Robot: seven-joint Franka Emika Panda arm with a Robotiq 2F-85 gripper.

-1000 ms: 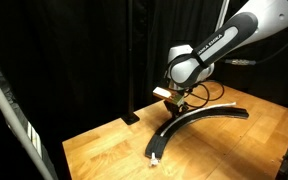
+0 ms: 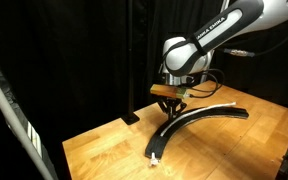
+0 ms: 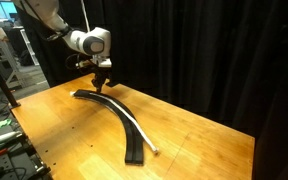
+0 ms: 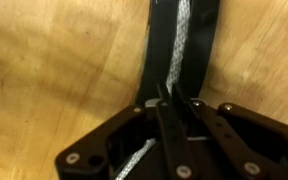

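A curved black strip [image 2: 200, 114] lies on the wooden table, its arc also visible in exterior view 2. A thin pale braided cord [image 4: 179, 40] runs along part of the strip; in exterior view 2, one stretch of the cord [image 3: 144, 137] lies beside the strip on bare wood. My gripper [image 2: 171, 110] points down over the strip's back-left part. In the wrist view, the dark fingertips [image 4: 164, 92] stand close together at the cord, with a narrow gap. Whether they touch or grip the cord cannot be made out.
Black curtains [image 3: 194, 60] hang behind the table. Wide areas of the wooden table [image 3: 204, 145] are bare around the strip. A dark cable loops beside the arm.
The arm has shifted slightly to the left in exterior view 1, and the gripper's dark parts look wider there. The strip and cord look unmoved.
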